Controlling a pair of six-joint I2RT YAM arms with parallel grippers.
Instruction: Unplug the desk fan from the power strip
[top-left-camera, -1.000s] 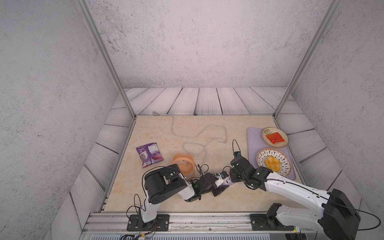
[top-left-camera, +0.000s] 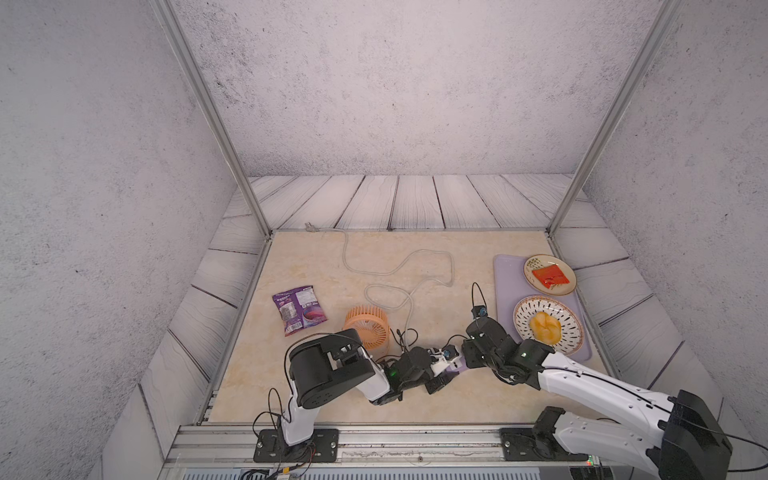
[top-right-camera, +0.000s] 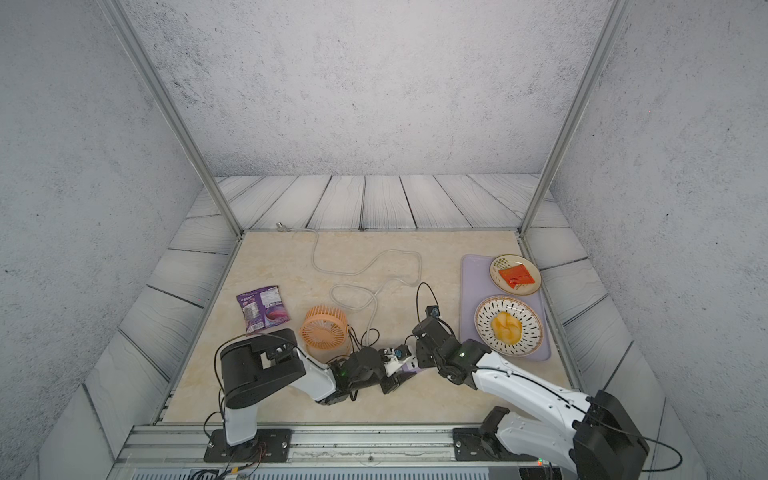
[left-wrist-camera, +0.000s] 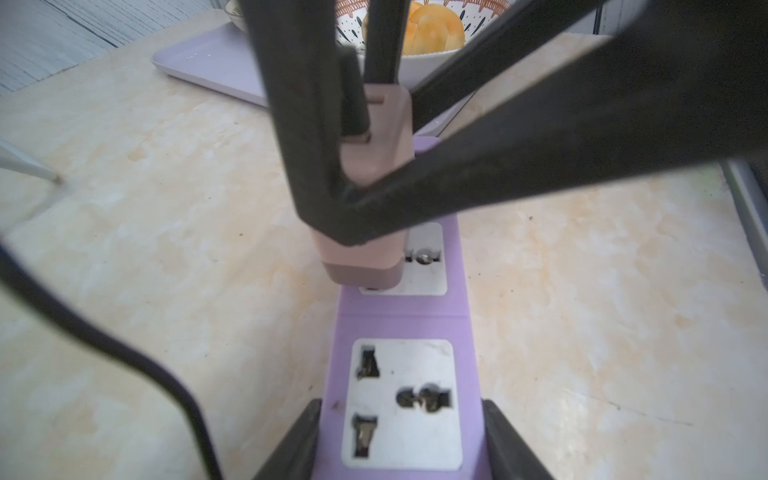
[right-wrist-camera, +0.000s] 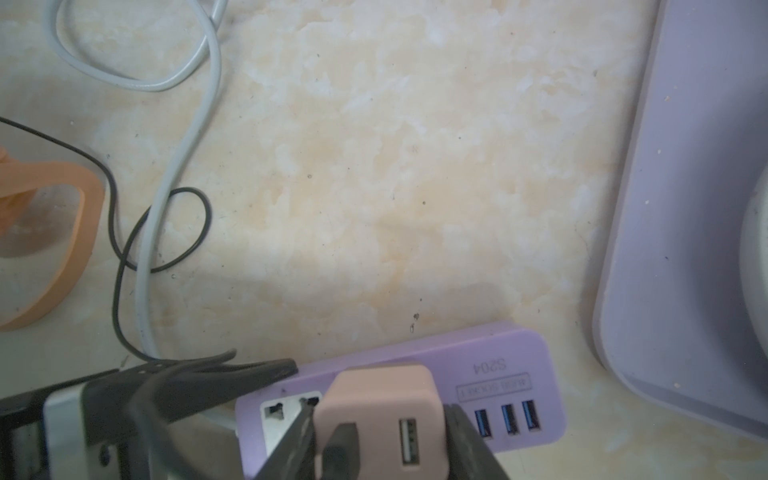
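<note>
My left gripper is shut across the near end of the purple power strip (left-wrist-camera: 468, 308). My right gripper is part open around the pink plug (right-wrist-camera: 382, 392), one finger at each side. In the left wrist view the pink plug (left-wrist-camera: 364, 256) looks raised over the strip's far socket (left-wrist-camera: 424, 276), its base overlapping the strip's left edge; no pins show. The orange desk fan (top-left-camera: 367, 326) stands behind the left arm. A thin black cable (right-wrist-camera: 113, 200) runs from near the fan toward the strip.
The lilac tray (top-left-camera: 505, 280) with two plates lies at the right. At the left is a purple snack packet (top-left-camera: 300, 309). A pale power cord (top-left-camera: 360, 273) loops over the back of the table. The table between cord and tray is largely clear.
The left arm, the fan and the tray look unmoved.
</note>
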